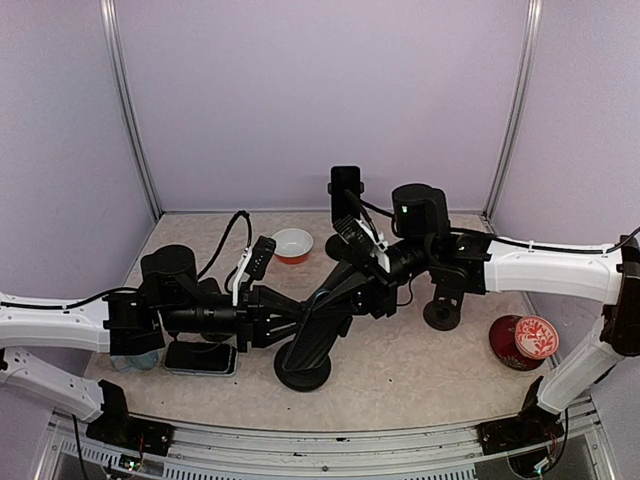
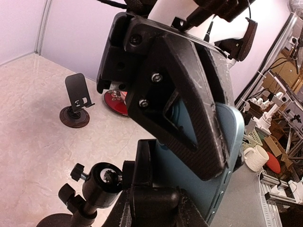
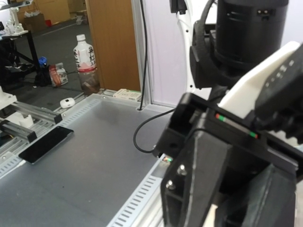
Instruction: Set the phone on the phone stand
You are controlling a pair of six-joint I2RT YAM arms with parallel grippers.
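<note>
At the front centre, a black phone stand (image 1: 302, 372) on a round base holds a tilted plate, with both grippers close around it. My left gripper (image 1: 296, 318) is shut on the stand; the left wrist view shows its black post and knobs (image 2: 102, 182) just ahead. My right gripper (image 1: 340, 290) is shut on the light-blue phone (image 2: 228, 142), whose edge shows beside the stand's plate in the left wrist view. The right wrist view shows mostly black gripper parts, so the contact there is hidden.
Another stand (image 1: 442, 310) stands right of centre, a third (image 1: 345, 195) at the back. A white bowl (image 1: 293, 243) is behind, red dishes (image 1: 536, 337) at the right, a flat dark device (image 1: 200, 360) at the left front.
</note>
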